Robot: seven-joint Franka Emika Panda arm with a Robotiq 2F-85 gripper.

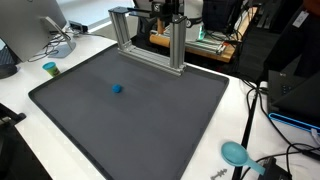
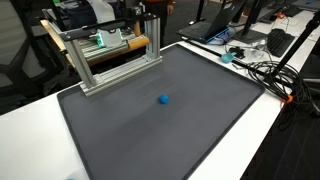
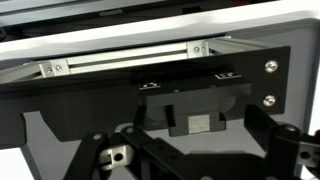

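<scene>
In the wrist view my gripper stands open, its two dark fingers apart on either side of a black block (image 3: 180, 98) with a small silver label. That block lies over a black shelf bar (image 3: 100, 92); whether the fingers touch it I cannot tell. The shelf belongs to a metal frame (image 2: 122, 72) standing at the back edge of the grey mat (image 2: 175, 125). A small blue object (image 1: 116, 88) lies alone on the mat, well apart from the frame. Most of my arm is out of both exterior views.
A green cup (image 1: 51, 70) stands on the white table, beyond the mat's left edge in the first exterior view. A turquoise round item (image 1: 240, 155) lies near cables at the right. Most of the mat is bare.
</scene>
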